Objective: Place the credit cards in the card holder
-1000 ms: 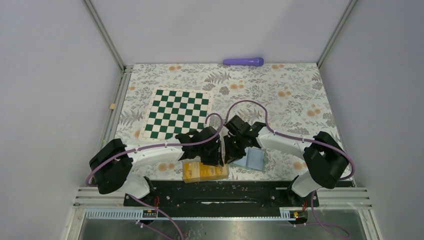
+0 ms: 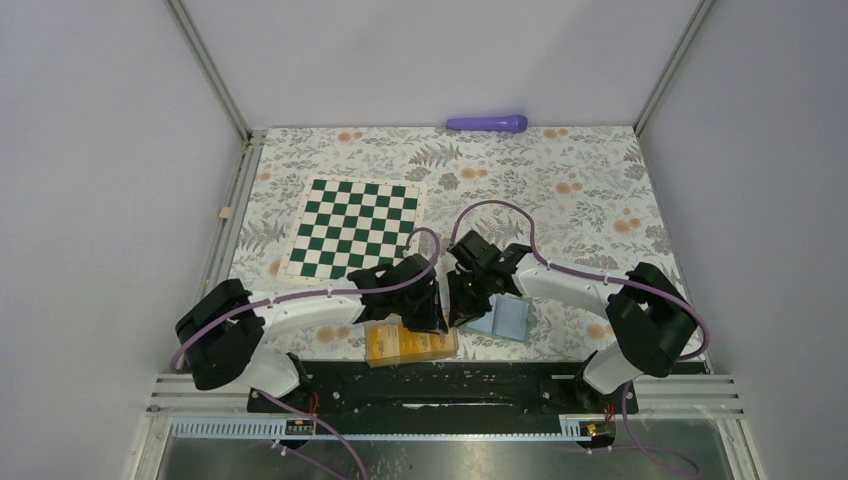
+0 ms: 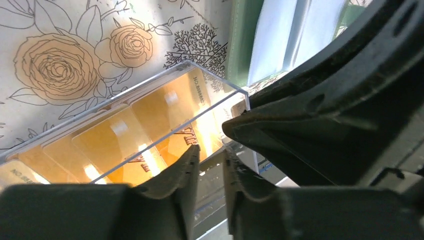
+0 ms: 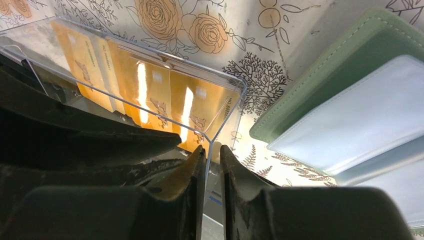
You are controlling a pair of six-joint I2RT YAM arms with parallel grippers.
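Note:
A clear plastic box [image 2: 390,350] of gold credit cards [image 3: 110,142] lies at the front edge of the table. My left gripper is over the box, fingertips a little apart near its right end. My right gripper has its fingertips either side of the box's near right corner wall, slightly apart; whether they grip it I cannot tell. The green card holder [image 4: 300,105], with pale pockets [image 4: 345,120], lies right of the box, partly under my right arm in the top view.
A chessboard mat [image 2: 350,220] lies at the back left and a purple microphone [image 2: 485,124] at the back edge. The back right of the table is clear. Both arms crowd together at the front middle.
My left gripper has shifted slightly over the box. The right arm and the box look unchanged.

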